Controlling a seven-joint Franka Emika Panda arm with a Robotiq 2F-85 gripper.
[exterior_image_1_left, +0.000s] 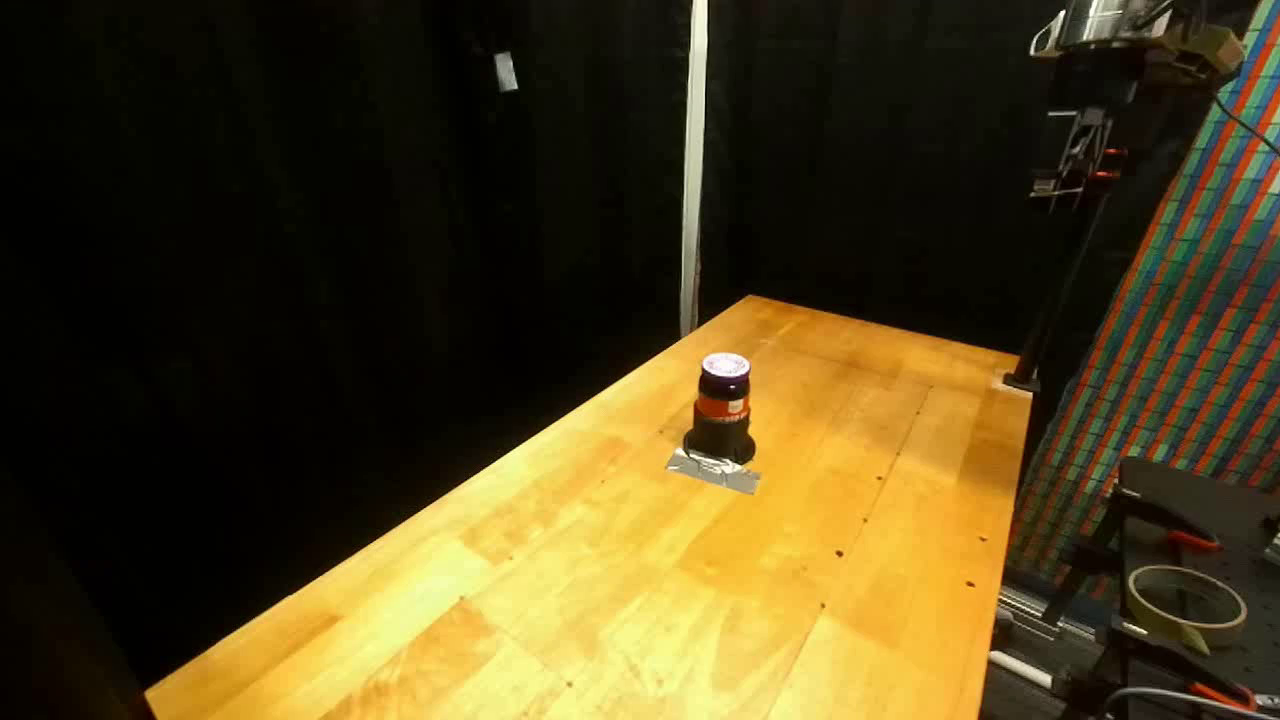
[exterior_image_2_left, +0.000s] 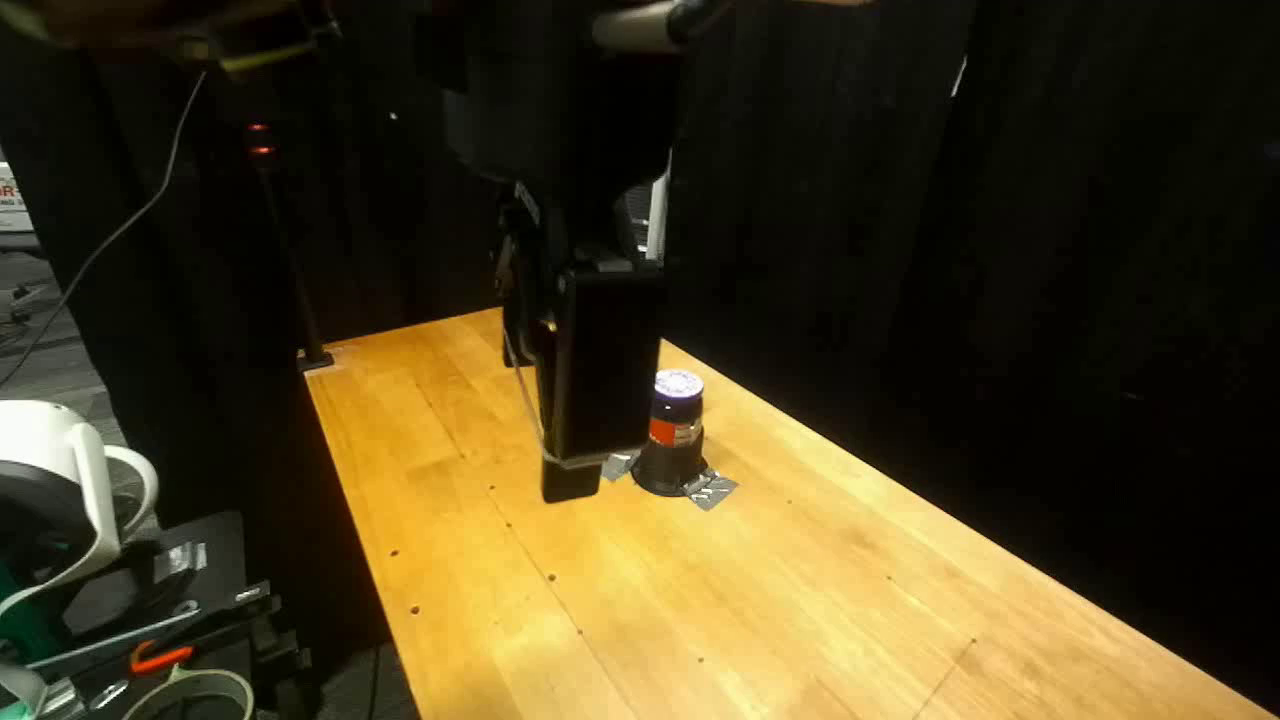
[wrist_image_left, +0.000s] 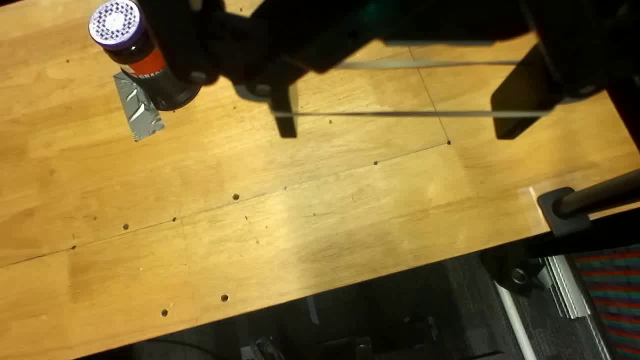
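Note:
A dark jar (exterior_image_1_left: 723, 408) with a white-and-purple patterned lid and a red label stands upright on the wooden table. Its lower part looks seated in a black base (exterior_image_2_left: 669, 466), with silver tape (wrist_image_left: 139, 107) fixed at the foot. My gripper is open in the wrist view, fingers wide apart and only thin bands stretched across the gap. The jar lies outside the fingers, beyond the left finger, and is partly covered by the gripper body. In exterior view 2 the gripper (exterior_image_2_left: 545, 420) hangs in front of and left of the jar, hiding part of the tape.
The table (exterior_image_1_left: 576, 576) is otherwise bare, with small holes in it. A dark pole (wrist_image_left: 606, 191) is clamped at the table's edge. Black curtains surround the far sides. Beside the table, a dark side stand (exterior_image_1_left: 1182, 516) holds a tape roll (exterior_image_1_left: 1185, 604) and tools.

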